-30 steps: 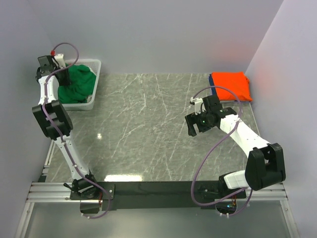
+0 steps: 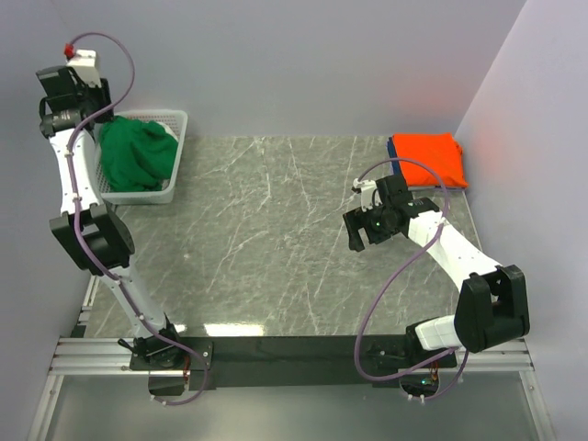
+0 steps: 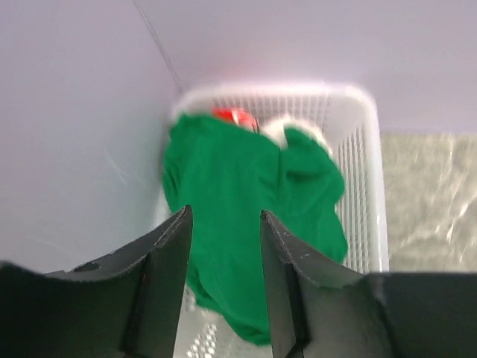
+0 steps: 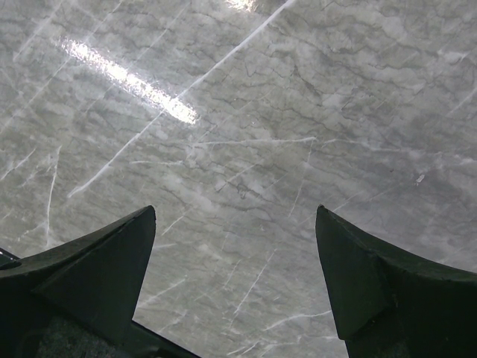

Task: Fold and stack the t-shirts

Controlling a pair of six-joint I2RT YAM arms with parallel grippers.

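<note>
A green T-shirt [image 2: 138, 152] lies crumpled in the white basket [image 2: 145, 197] at the back left, with red and white cloth [image 3: 299, 131] under it. My left gripper hangs open above the basket, nothing between its fingers, the green shirt showing beyond them. In the top view an orange folded shirt [image 2: 429, 158] rests on a dark item at the back right. My right gripper is open over bare marble at the right of the table, nearer than the orange shirt.
The middle of the grey marble table [image 2: 257, 230] is clear. Walls close in at the back and both sides; the basket stands close to the left wall.
The left arm has moved up and toward the left, away from the green shirt in the basket. The right arm looks still.
</note>
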